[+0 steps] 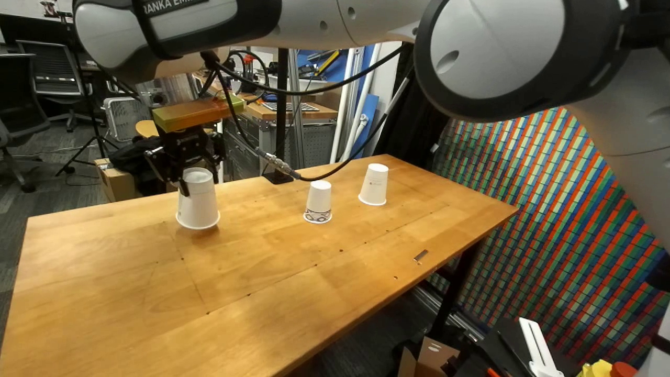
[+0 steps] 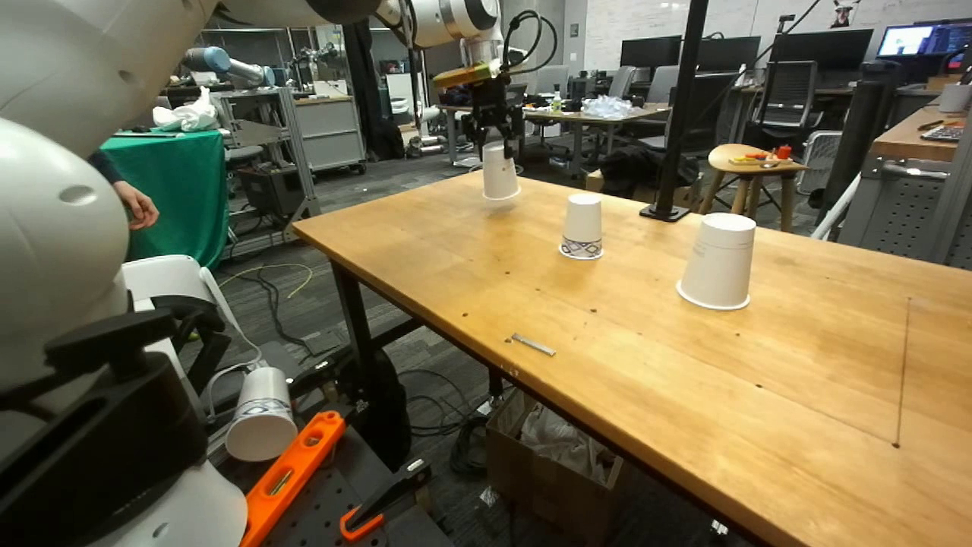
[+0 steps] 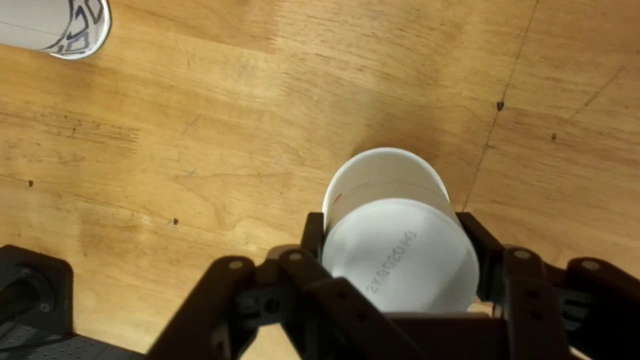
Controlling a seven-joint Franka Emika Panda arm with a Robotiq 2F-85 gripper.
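An upside-down white paper cup is in my gripper at the far left of the table. In the wrist view, the gripper's fingers press on opposite sides of the cup, whose closed base faces the camera. A faint shadow under its rim in exterior view 2 suggests that the cup hangs just above the wood. Two more inverted cups stand on the table: a smaller patterned cup near the middle and a plain white cup beyond it.
The wooden table is mostly bare at the front and left. A black post rises at its back edge. One small metal strip lies near the front edge. The arm's cable loops above the cups.
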